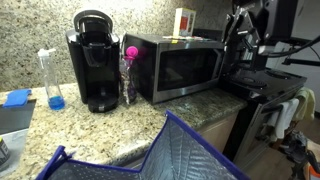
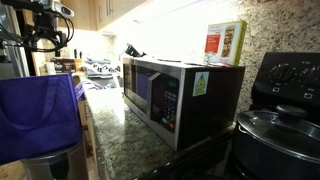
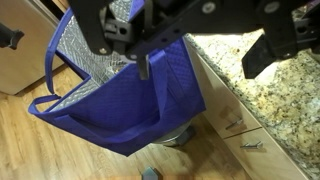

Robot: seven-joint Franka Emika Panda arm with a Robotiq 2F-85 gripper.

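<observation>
A blue insulated bag (image 3: 130,118) with a silvery lining stands open-topped below my gripper in the wrist view. Its lining and blue rim (image 1: 180,152) fill the lower part of the first exterior view, and its blue side (image 2: 40,115) shows at left in the second. My gripper (image 2: 57,38) hangs above the bag's level there. Dark parts of it cross the top of the wrist view, but how its fingers stand is unclear. I make out nothing held.
A steel microwave (image 1: 180,68) with a box (image 1: 184,22) on top stands beside a black coffee maker (image 1: 97,62) on the granite counter. A blue-bottomed bottle (image 1: 51,82) is further left. The stove (image 1: 262,85) carries a black pot (image 2: 280,135). Counter front is clear.
</observation>
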